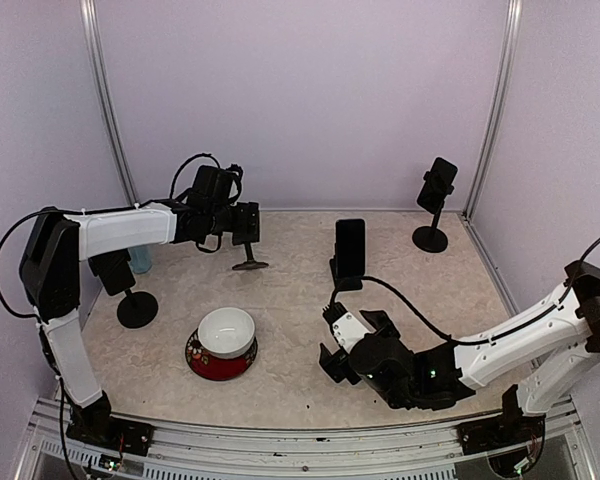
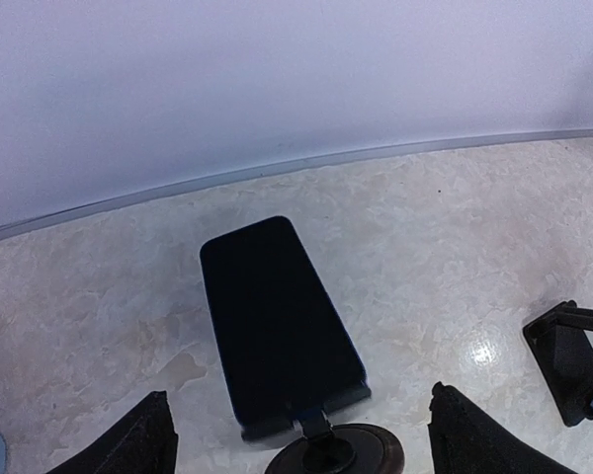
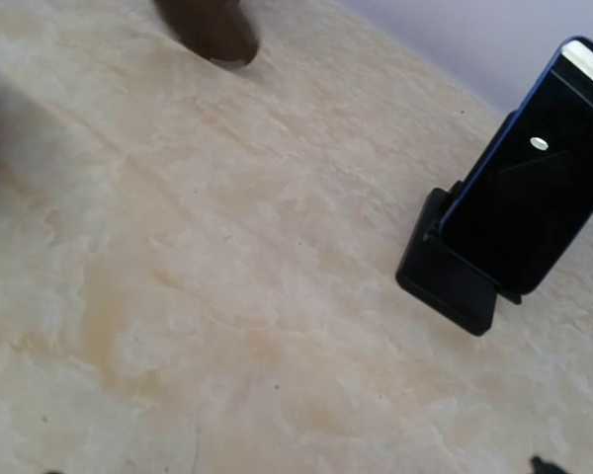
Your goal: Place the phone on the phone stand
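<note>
A black phone (image 2: 282, 316) rests on a round-based stand (image 2: 328, 456) beneath my left gripper in the left wrist view, its lower end blurred. The fingers are apart, either side of the stand's neck in that view; I cannot tell that they touch anything. In the top view the left gripper (image 1: 242, 222) is above the stand's base (image 1: 249, 264), which looks blurred and tilted. My right gripper (image 1: 348, 352) is low at the front right; only fingertip edges show in the right wrist view.
Another phone (image 3: 529, 178) stands on a square-based stand (image 3: 445, 281) at centre right. Further stands are at far left (image 1: 137, 310) and back right (image 1: 430, 240). A white bowl (image 1: 226, 330) sits on a red plate (image 1: 215, 370). The front middle is clear.
</note>
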